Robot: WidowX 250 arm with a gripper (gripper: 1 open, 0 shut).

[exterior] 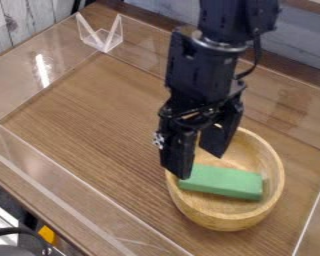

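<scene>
My black gripper (198,145) hangs open over a round wooden bowl (232,215), its lower parts at the bowl's back left. A green rectangular block (222,183) lies in the bowl, partly behind the gripper's near finger. Nothing shows between the fingers.
The wooden table (83,135) is mostly clear on the left. A clear V-shaped plastic piece (100,36) stands at the back left. Dark cables show at the lower left edge.
</scene>
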